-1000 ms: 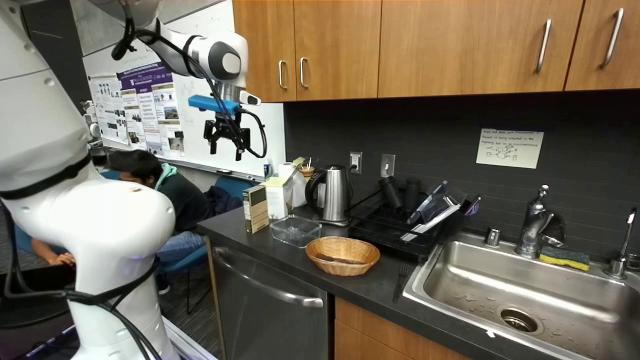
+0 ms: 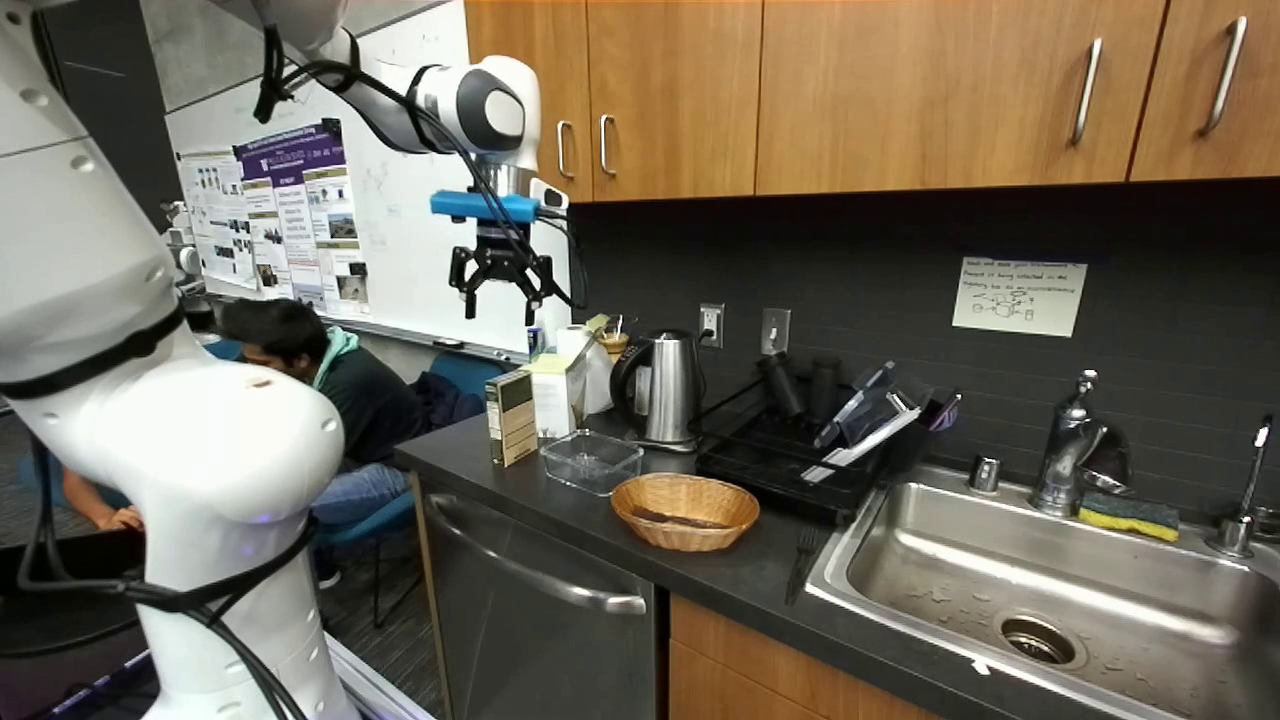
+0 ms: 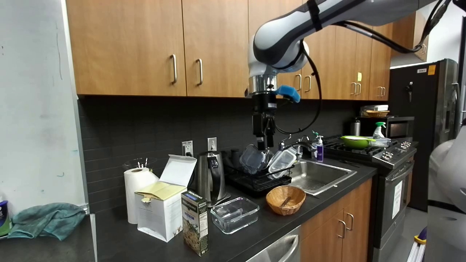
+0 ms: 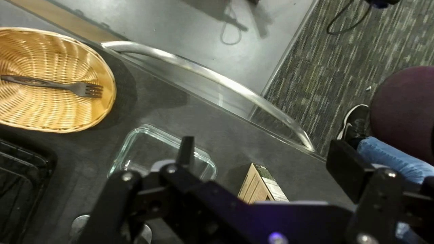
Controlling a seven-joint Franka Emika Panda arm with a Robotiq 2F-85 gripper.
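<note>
My gripper (image 2: 499, 310) hangs high above the counter's left end, its fingers spread wide with nothing between them. In the wrist view the fingertips (image 4: 185, 152) stand far apart, and a small box (image 4: 264, 185) shows below between them. That box (image 3: 195, 222) stands upright near the counter's front edge. Beside it sits an empty-looking glass dish (image 3: 235, 215). A wicker basket (image 2: 685, 512) lies to the right of the dish, with a dark fork (image 4: 87, 89) inside. Another fork (image 2: 801, 562) rests on the counter by the sink.
A steel kettle (image 2: 669, 390), a white open carton (image 3: 160, 214) and a paper towel roll (image 3: 136, 187) stand toward the back. The black dish rack (image 2: 768, 462) holds containers left of the sink (image 2: 912, 564). Cabinets (image 2: 672, 96) overhang the counter. A person sits beyond the counter's left end.
My arm and open gripper have shifted right in exterior view 1 and slightly lower at the fingers. The objects on the counter have stayed where they were.
</note>
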